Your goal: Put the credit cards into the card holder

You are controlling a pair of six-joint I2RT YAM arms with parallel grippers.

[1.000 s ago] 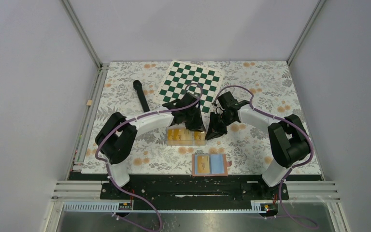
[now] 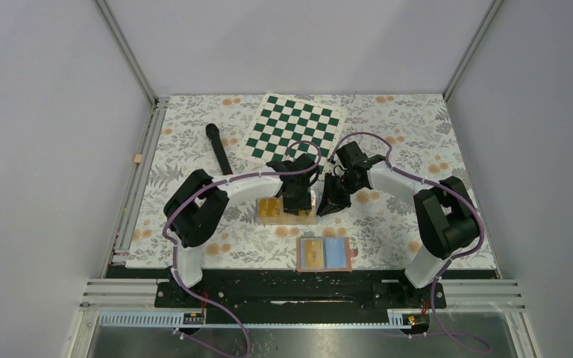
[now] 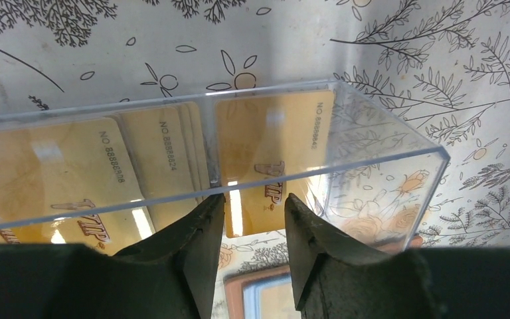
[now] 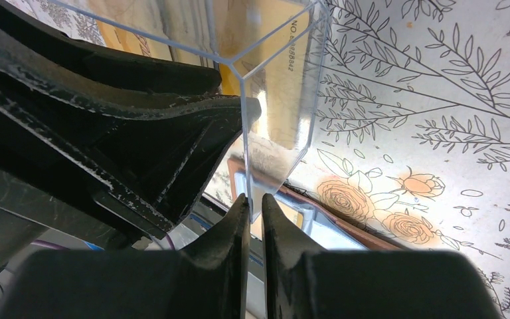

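Observation:
A clear divided box [image 2: 285, 221] lies mid-table with gold cards in its compartments. In the left wrist view, one gold card [image 3: 272, 133] stands in its end compartment, and more cards [image 3: 66, 173] are in the neighbouring one. My left gripper is open over the box's near edge, its fingers on either side of the end card's lower part; contact cannot be told. At the box's right end, my right gripper has its fingertips close together around a clear wall edge; whether they press it is unclear. A brown-edged, blue-lined holder [image 2: 349, 267] carries a gold card [image 2: 312, 254] in its left half.
Behind the arms lies a green-and-white checkered board [image 2: 298, 123], with a black microphone [image 2: 217, 145] to its left. Both grippers are crowded close together at the box. The patterned table is clear on the far right.
My left gripper has drawn back leftward and now sits over the box's right part. The right arm, box and brown-edged holder look unmoved.

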